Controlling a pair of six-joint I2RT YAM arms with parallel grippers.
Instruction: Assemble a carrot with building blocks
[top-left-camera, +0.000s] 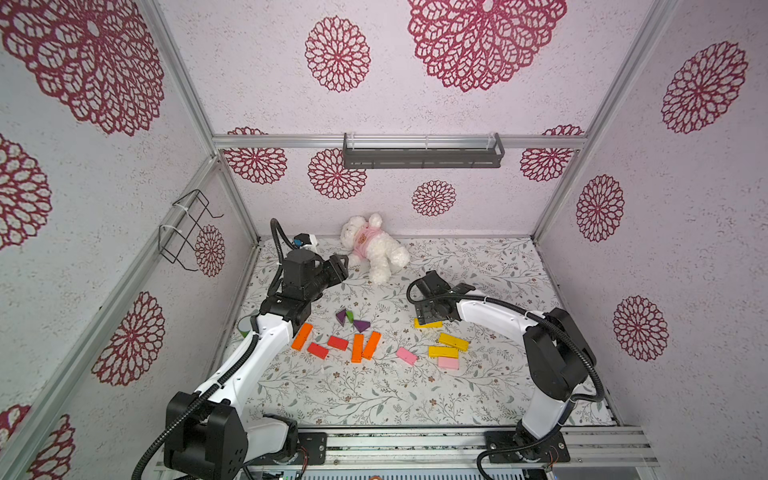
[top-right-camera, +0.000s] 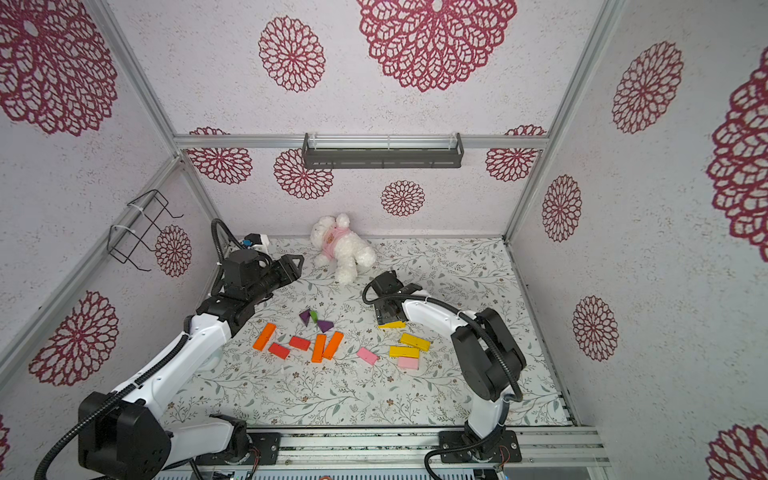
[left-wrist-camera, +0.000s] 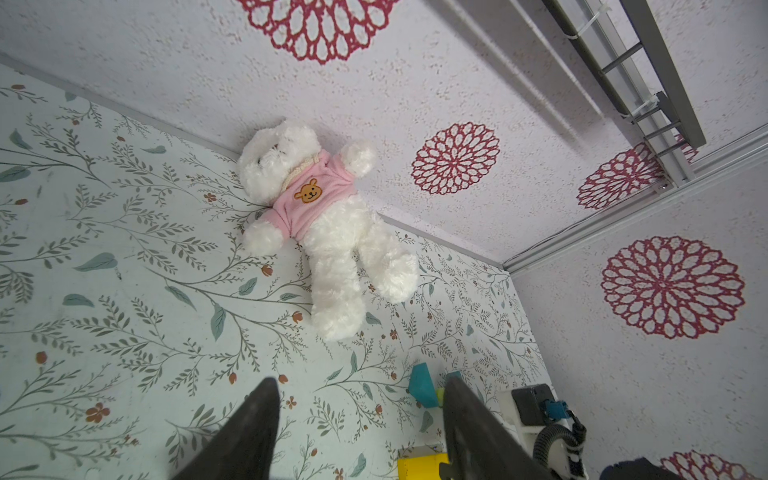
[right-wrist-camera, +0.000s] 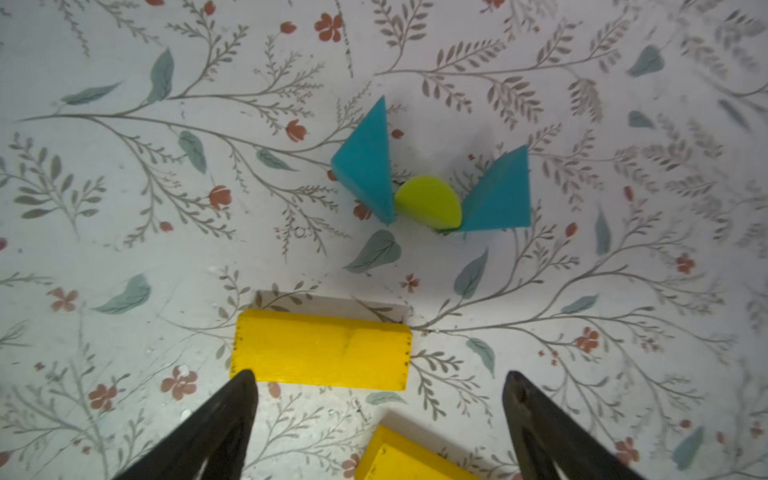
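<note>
My right gripper (top-left-camera: 424, 313) hangs low over a yellow block (right-wrist-camera: 320, 349), fingers open and empty, with a second yellow block (right-wrist-camera: 404, 457) below it. Two teal wedges (right-wrist-camera: 497, 196) flank a lime half-round (right-wrist-camera: 426, 200) beyond them in the right wrist view. My left gripper (top-left-camera: 340, 268) is raised at left, part open and empty, facing the back. Orange bars (top-left-camera: 357, 348), red blocks (top-left-camera: 337, 343), pink blocks (top-left-camera: 406, 356), and purple pieces (top-left-camera: 361, 326) with a green one (top-left-camera: 349, 316) lie across the front and middle of the table.
A white plush bear (top-left-camera: 376, 248) in a pink shirt lies at the back. A dark shelf (top-left-camera: 422, 159) hangs on the back wall and a wire rack (top-left-camera: 184, 228) on the left wall. The back right of the table (top-left-camera: 496, 260) is clear.
</note>
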